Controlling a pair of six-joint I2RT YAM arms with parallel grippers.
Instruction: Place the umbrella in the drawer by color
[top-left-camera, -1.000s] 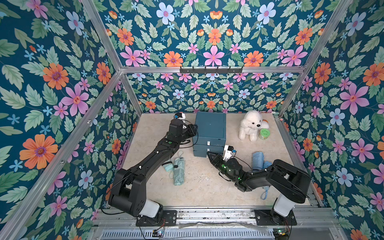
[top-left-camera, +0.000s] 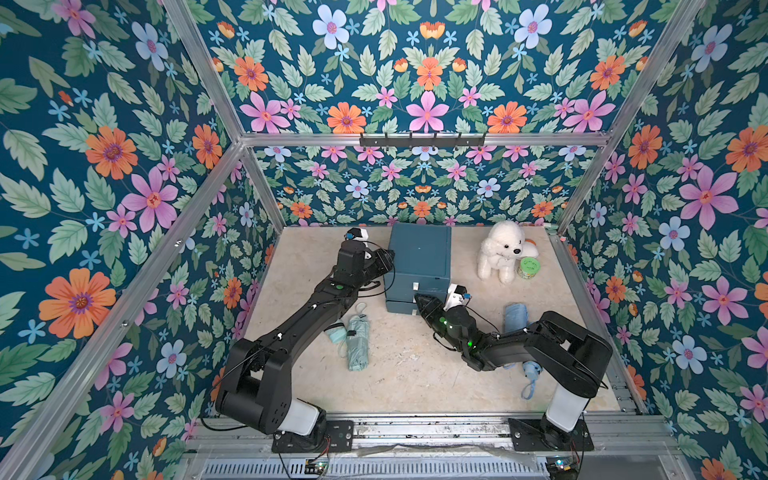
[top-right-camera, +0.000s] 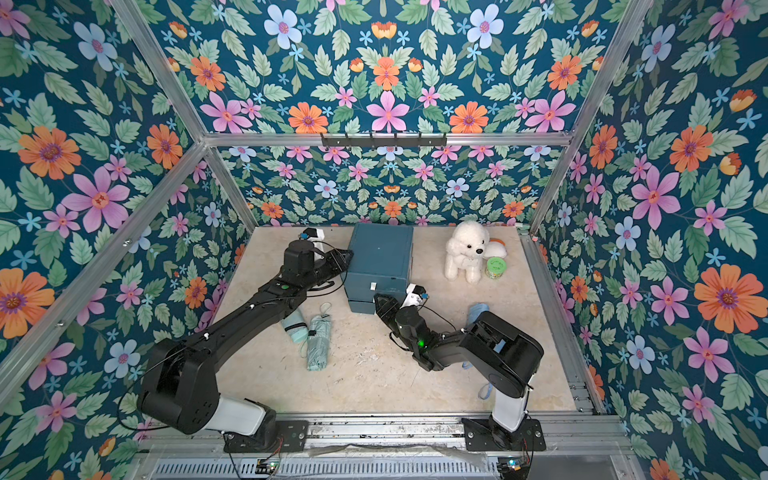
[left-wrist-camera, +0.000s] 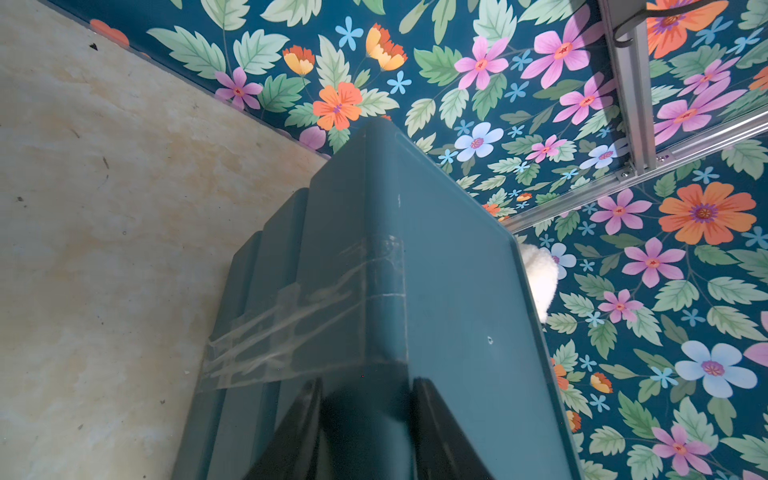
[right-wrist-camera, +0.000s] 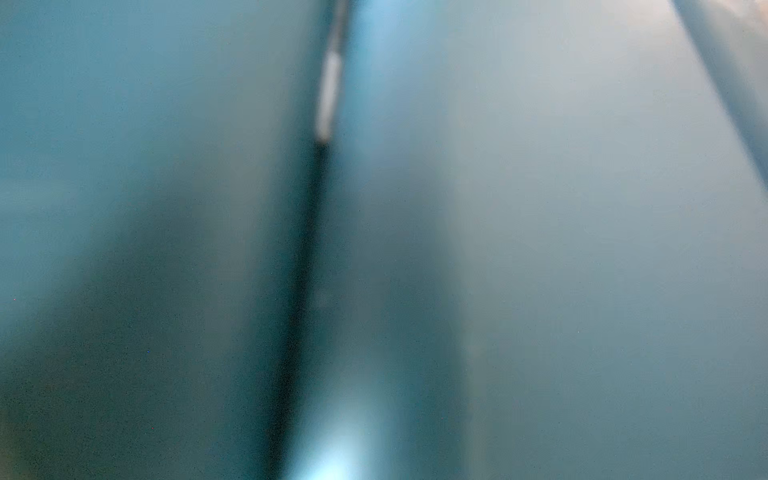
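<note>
A blue-teal drawer box stands at the back middle. My left gripper is at its left side, fingers open around the rounded corner edge, where clear tape shows. My right gripper is at the front, beside the white handle tabs; its wrist view is a close blur of blue, so whether the gripper is open or shut is unclear. A mint umbrella lies front left beside a mint pouch. A blue umbrella lies on the right, partly hidden by the right arm.
A white plush dog and a green-lidded jar stand at back right. Small white scraps lie on the middle of the table, whose front middle is otherwise clear.
My right gripper has moved up slightly along the drawer front. The left arm and the box have barely moved.
</note>
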